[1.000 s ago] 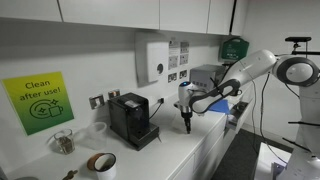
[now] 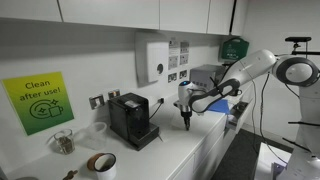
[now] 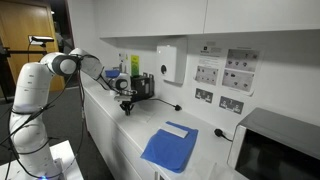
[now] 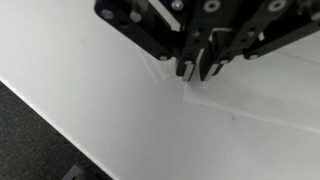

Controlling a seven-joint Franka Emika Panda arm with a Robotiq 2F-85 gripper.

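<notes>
My gripper points down at the white countertop (image 4: pixel 120 100), its two fingers close together with a narrow gap between them. Whether anything thin lies in that gap cannot be made out. Around the fingertips, faint pale edges show on the counter, possibly a thin sheet or film. From the outside, the gripper (image 2: pixel 187 123) hangs low over the counter, to the right of the black coffee machine (image 2: pixel 132 120). In the second exterior view the gripper (image 3: pixel 127 108) is at the far part of the counter, small and dark.
A blue mat or tray (image 3: pixel 172 147) with a whitish item (image 3: pixel 177 130) on it lies on the counter, near a microwave (image 3: pixel 275 145). A mug, a glass jar (image 2: pixel 64 142) and a clear plastic container stand left of the coffee machine. The counter's front edge (image 4: pixel 60 128) drops to a dark floor.
The upper part of the gripper and wrist appears to have tilted or shifted slightly. The fingertips stay at about the same place over the counter, and the surrounding objects look unmoved.
</notes>
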